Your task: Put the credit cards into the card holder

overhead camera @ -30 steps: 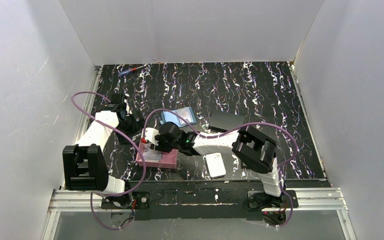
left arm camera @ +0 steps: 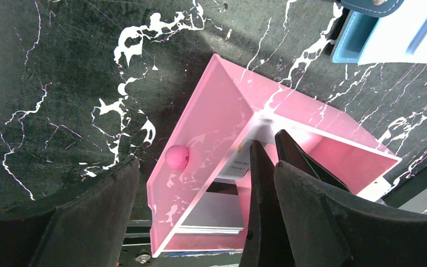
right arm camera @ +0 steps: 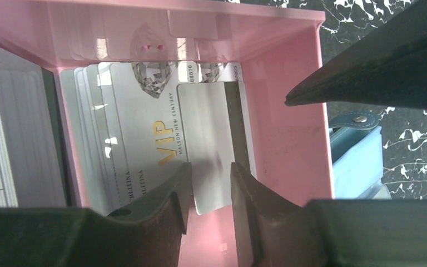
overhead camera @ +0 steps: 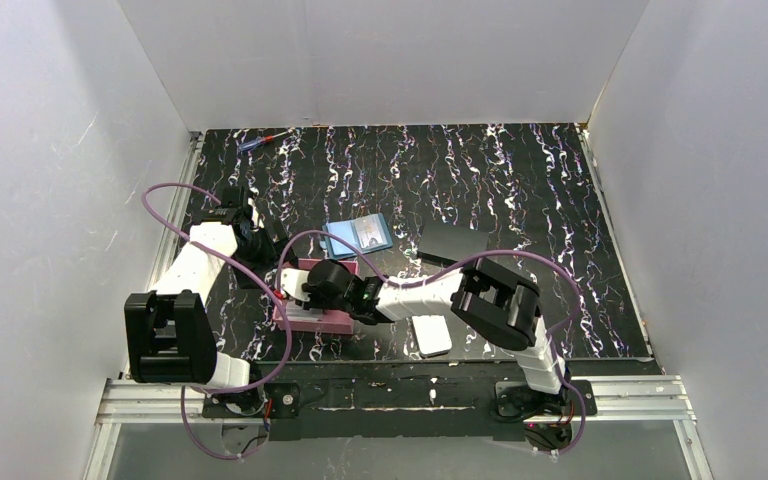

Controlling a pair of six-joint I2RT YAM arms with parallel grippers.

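White and grey VIP cards (right arm camera: 144,128) lie in the pink box (overhead camera: 338,322). On top of them rests a smaller-looking grey card (right arm camera: 207,125) with a dark stripe. My right gripper reaches down into the box, its fingers apart around that card's lower part; whether they touch it is not clear. The card holder, a light blue wallet (overhead camera: 360,235), lies unfolded behind the box. In the left wrist view my left gripper stands open by the box's side wall with its pink knob, nothing between its fingers.
Another stack of cards (right arm camera: 19,133) stands in the neighbouring compartment. A black flat box (overhead camera: 452,242) and a white object (overhead camera: 431,335) lie to the right, a screwdriver (overhead camera: 260,142) at the back left. The back of the table is mostly clear.
My right gripper has moved a little towards the table's front edge over the pink box. The left arm, the box and the wallet look unmoved.
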